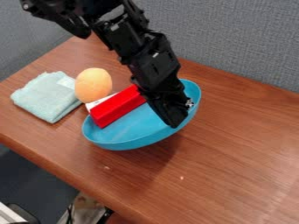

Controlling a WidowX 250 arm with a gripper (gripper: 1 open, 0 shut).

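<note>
My black gripper (176,109) reaches down from the top into the right part of a blue oval bowl (131,136). Its fingertips are near the bowl's right rim, and it looks shut, though whether anything thin is between them cannot be seen. A red block (114,108) lies in the bowl, partly hidden by the arm, with a white item behind it. An orange rounded object (93,85) sits just behind the bowl on the left.
A folded pale cloth (47,97) lies at the left of the wooden table. The right side of the table is clear. The table's front-left edge drops to a dark floor.
</note>
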